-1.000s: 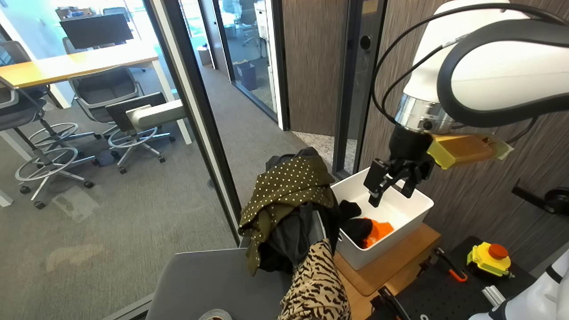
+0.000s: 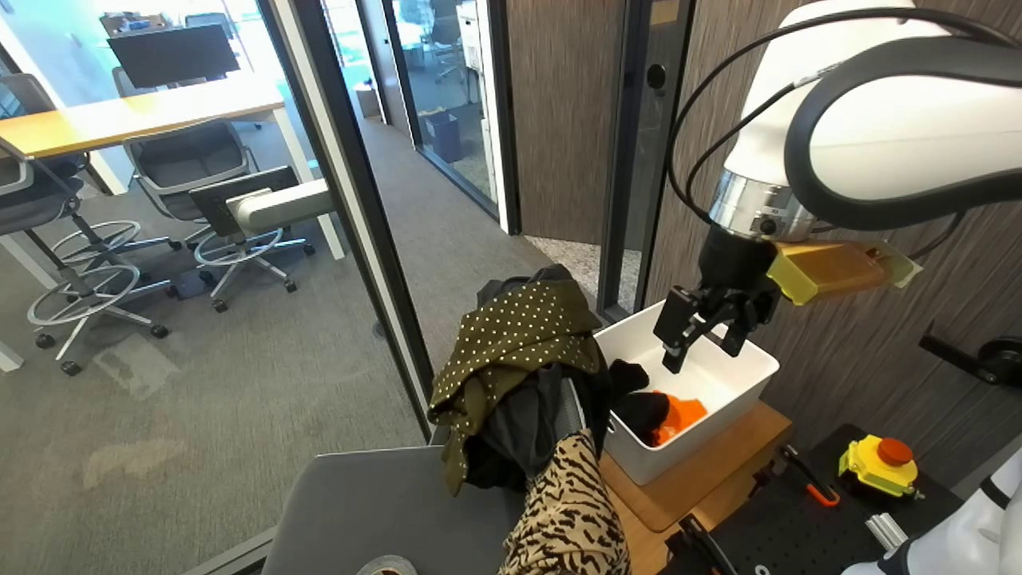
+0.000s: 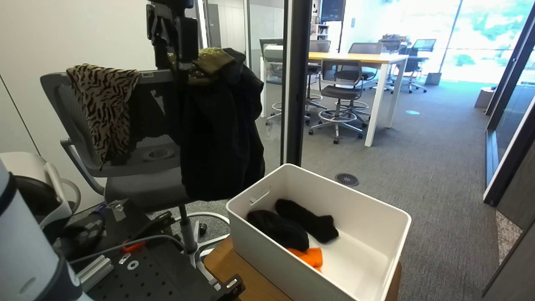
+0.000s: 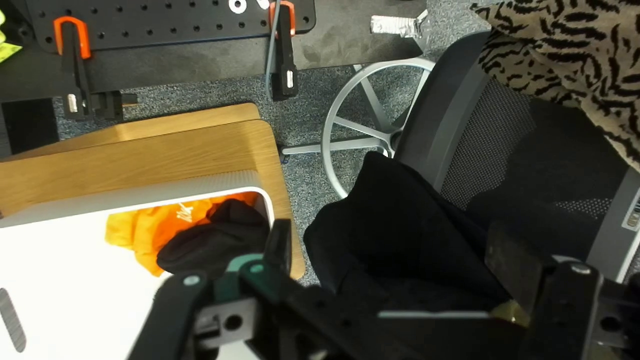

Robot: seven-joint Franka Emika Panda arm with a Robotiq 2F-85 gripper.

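My gripper [image 2: 704, 353] is open, its fingertips apart and nothing held between them. It hangs above the white bin [image 2: 748, 383] in exterior view 1. Its spread fingers [image 4: 278, 245] also show in the wrist view, with black cloth [image 4: 396, 234] below the gap. That cloth drapes over the chair back together with an olive dotted cloth [image 2: 522, 331]. A tiger-striped cloth [image 3: 106, 103] hangs on the same chair. Inside the bin lie an orange cloth [image 4: 157, 225] and black cloth pieces [image 3: 308, 220]; the gripper partly covers the bin in the wrist view.
The bin stands on a wooden surface [image 2: 742, 450] beside the grey chair seat [image 2: 383, 508]. A black perforated board [image 3: 150, 276] with clamps and a yellow box with a red button [image 2: 881, 465] are nearby. A glass partition frame [image 3: 294, 85] rises behind the chair.
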